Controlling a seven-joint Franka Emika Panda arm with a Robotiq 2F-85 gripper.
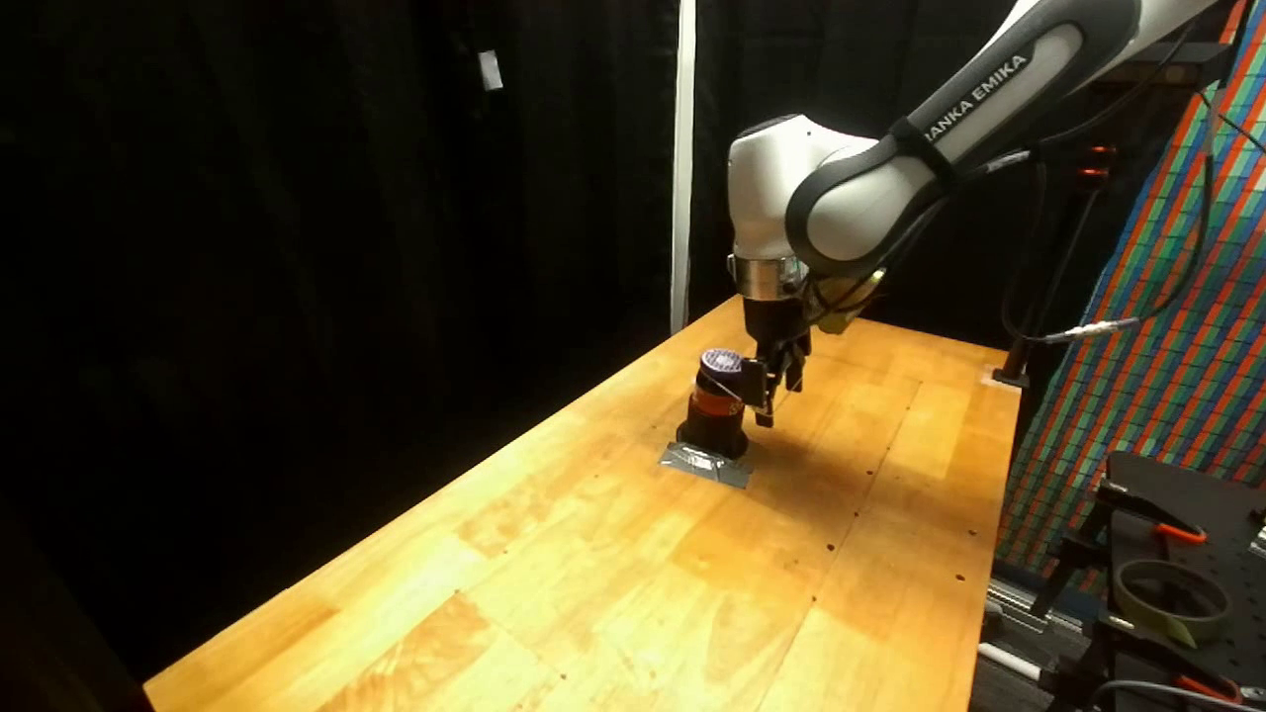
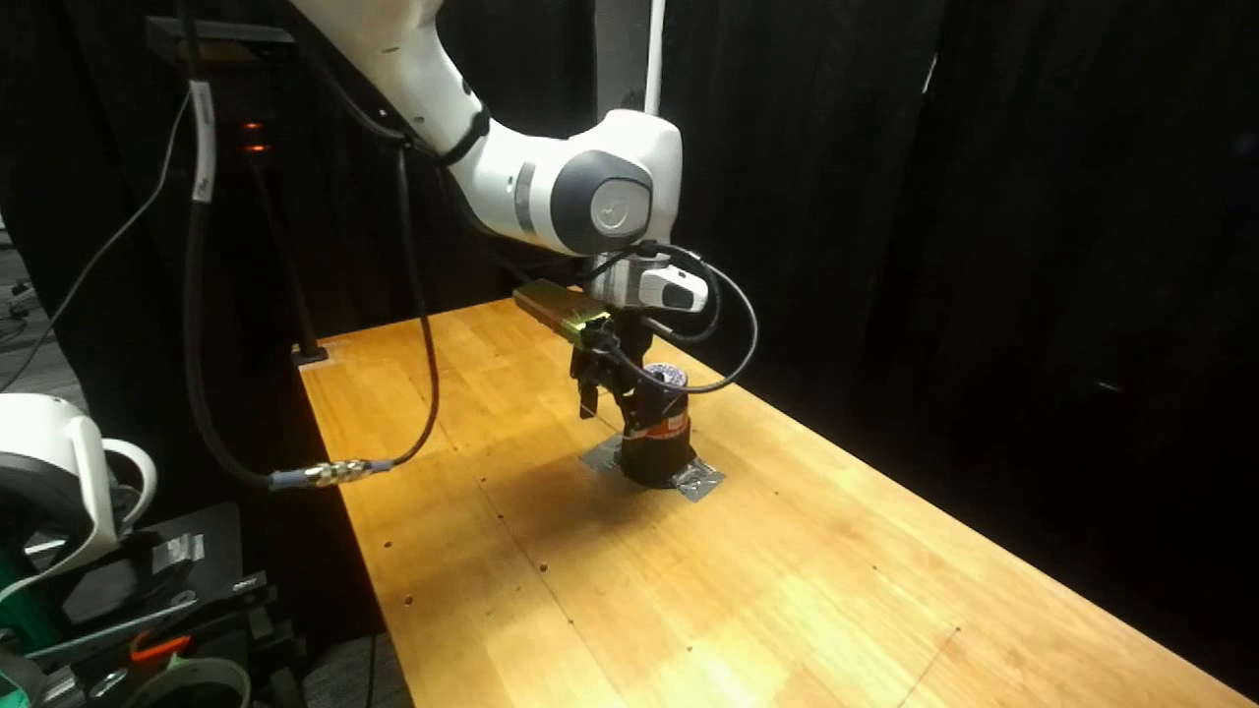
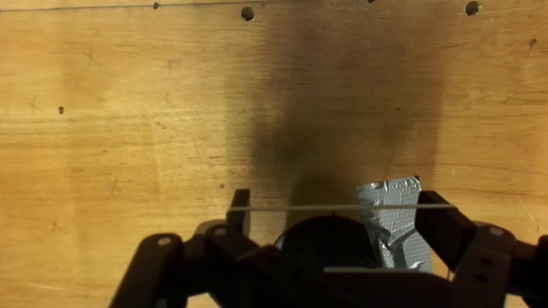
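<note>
A dark can with an orange-red band [image 1: 715, 404] and a patterned pale lid [image 1: 721, 361] stands upright in a black base [image 1: 712, 434]. Grey tape [image 1: 707, 464] holds the base to the table. My gripper [image 1: 780, 405] points down close beside the can, its fingers apart. In the wrist view, a thin pale strand [image 3: 329, 208] spans between the two fingers, and the table shows behind it. Part of the black round base [image 3: 329, 236] shows there below the strand. Whether a finger touches the can, I cannot tell.
The wooden table [image 2: 755, 566] is otherwise clear, with several small holes in it. Loops of cable [image 2: 427, 354] hang beside the arm. A side cart with clamps and a tape roll [image 1: 1172, 601] stands off the table's edge.
</note>
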